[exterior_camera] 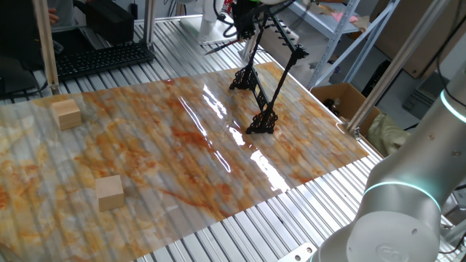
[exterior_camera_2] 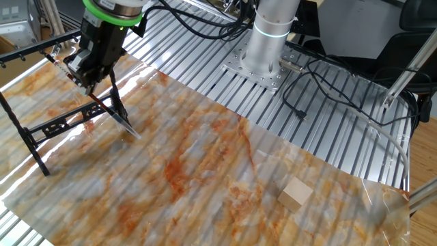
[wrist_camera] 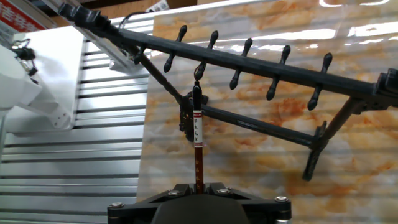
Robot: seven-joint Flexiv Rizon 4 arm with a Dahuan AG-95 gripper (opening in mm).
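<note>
A writing brush with a dark red handle and white label (wrist_camera: 198, 127) is pinched in my gripper, which is shut on it. In exterior view 2 the brush slants down, its pale tip (exterior_camera_2: 130, 128) toward the sheet and its upper end near the rack's top bar. The black brush rack (wrist_camera: 261, 67) stands upright, with several pegs along its top bar. In the wrist view the brush's black end and thin loop (wrist_camera: 199, 73) overlap a peg left of the bar's middle. Whether the loop is around that peg, I cannot tell.
Two wooden blocks (exterior_camera: 67, 114) (exterior_camera: 110, 193) lie on the marbled sheet (exterior_camera: 167, 145), well away from the rack. Open sheet lies between them and the rack. A keyboard (exterior_camera: 105, 60) sits at the back left. Cables (exterior_camera_2: 205, 31) hang near my wrist.
</note>
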